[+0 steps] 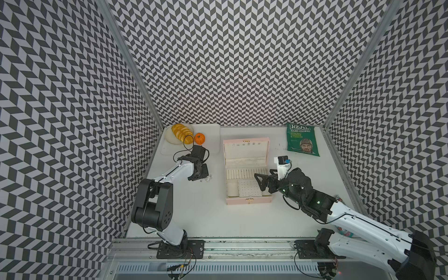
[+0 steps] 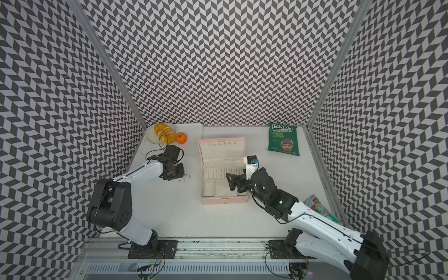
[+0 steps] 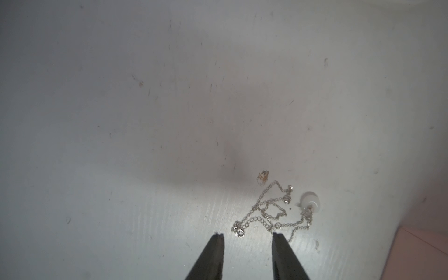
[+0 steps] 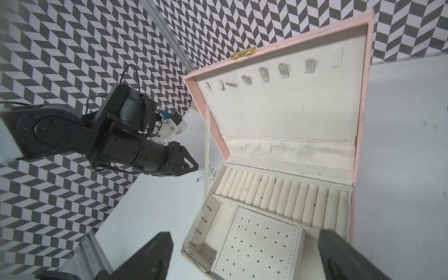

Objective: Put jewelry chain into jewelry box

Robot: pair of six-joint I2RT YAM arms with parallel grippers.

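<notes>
A thin silver chain (image 3: 261, 213) lies loosely tangled on the white table, with a pale rounded piece at one end. My left gripper points down over it, open; the fingertips appear just short of the chain in the left wrist view, and nothing is between them. The pink jewelry box (image 1: 248, 201) stands with its lid up, to the right of the chain (image 1: 208, 178). Inside show a row of ring rolls, a dotted pad (image 4: 259, 242) and side compartments. Above the box's right part hovers my right gripper, open and empty.
Behind the left arm are a plate with bread (image 1: 182, 133) and a small pumpkin on a white tray (image 1: 214, 130). A green crisps bag (image 1: 303, 140) lies at the back right. The table's front middle is clear.
</notes>
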